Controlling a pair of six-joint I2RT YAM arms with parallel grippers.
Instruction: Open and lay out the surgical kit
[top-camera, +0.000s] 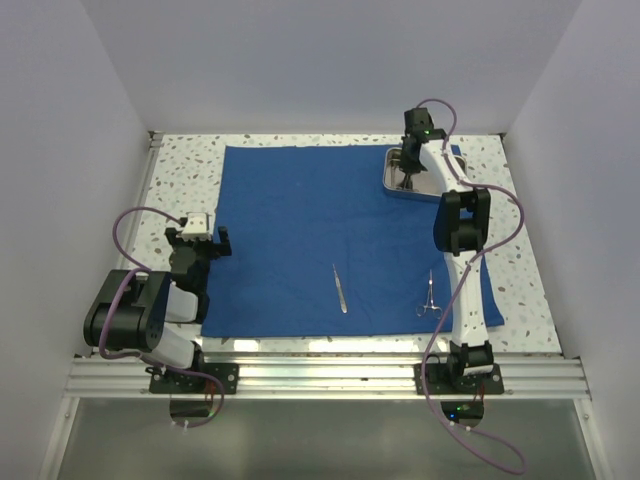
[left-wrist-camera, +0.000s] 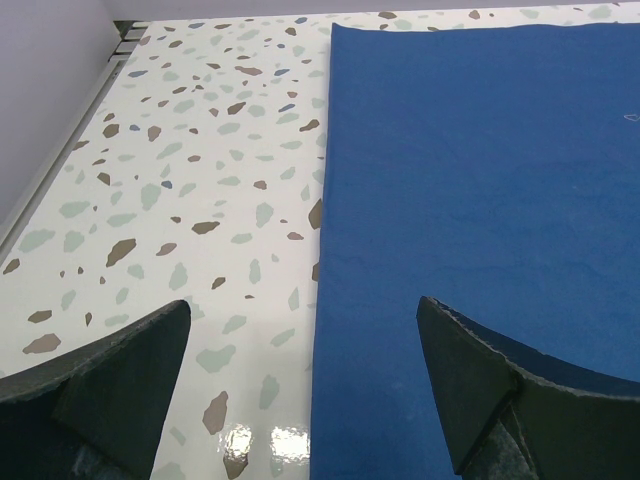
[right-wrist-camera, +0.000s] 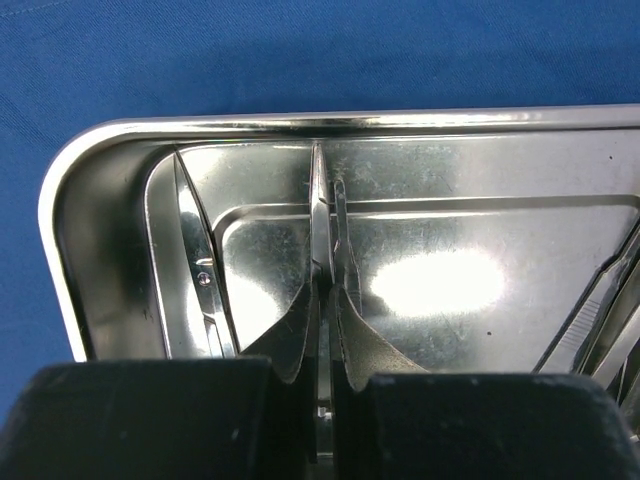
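Observation:
The steel tray (top-camera: 436, 193) sits at the back right of the blue cloth. My right gripper is inside it, shut, its tips over a slim pointed instrument (right-wrist-camera: 320, 185) beside a second one; scissors (right-wrist-camera: 197, 265) lie to the left, more instruments (right-wrist-camera: 590, 320) to the right. Whether anything is pinched is hidden. On the cloth lie a slim instrument (top-camera: 340, 290) near the middle front and a ring-handled clamp (top-camera: 430, 300) at front right. My left gripper (top-camera: 198, 235) stands open and empty over the left edge.
The blue cloth (top-camera: 280, 220) is largely bare across its left and middle. A speckled table border (left-wrist-camera: 200, 180) surrounds it, with walls beyond at back and sides.

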